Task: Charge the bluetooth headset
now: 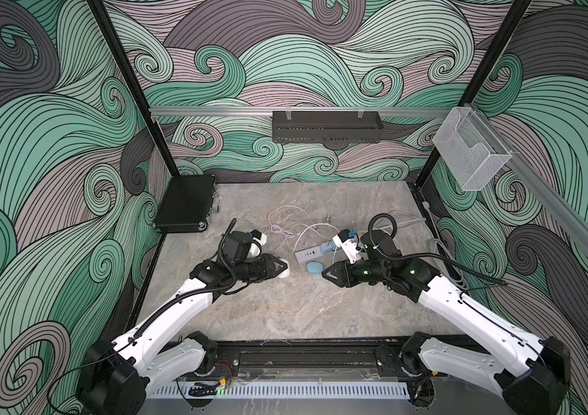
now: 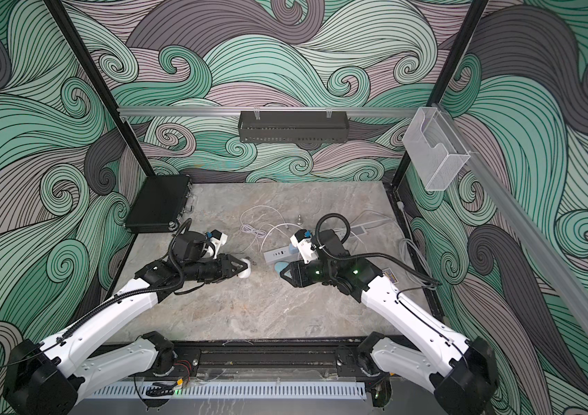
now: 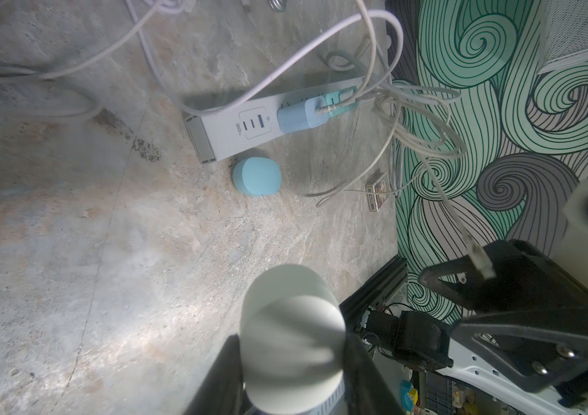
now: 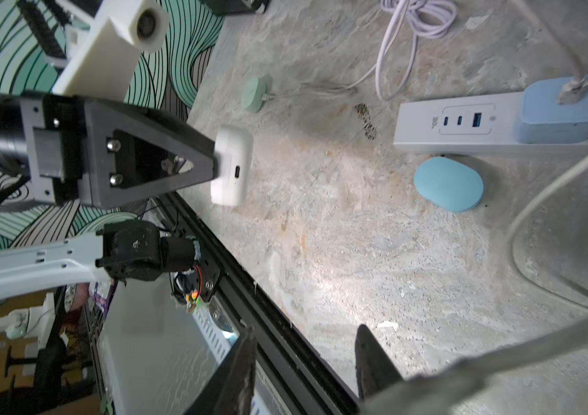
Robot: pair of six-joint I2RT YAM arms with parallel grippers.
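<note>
A white headset case (image 4: 232, 164) with a small dark port (image 4: 237, 171) is held above the table by my left gripper, shut on it. The port side faces my right arm. In the right wrist view my right gripper stands open and empty, its fingers well apart. A white charging cable runs blurred past its right finger. In the left wrist view the cable's end (image 3: 479, 257) hangs at the outside of the upper finger (image 3: 449, 280), not in the gap. Whether it touches the finger I cannot tell.
A blue oval case (image 4: 448, 184) lies on the table before a white power strip (image 4: 463, 123) bearing a light-blue charger (image 4: 567, 108). Other cables loop around the strip. A small green object (image 4: 253, 94) sits farther left. The table's front area is clear.
</note>
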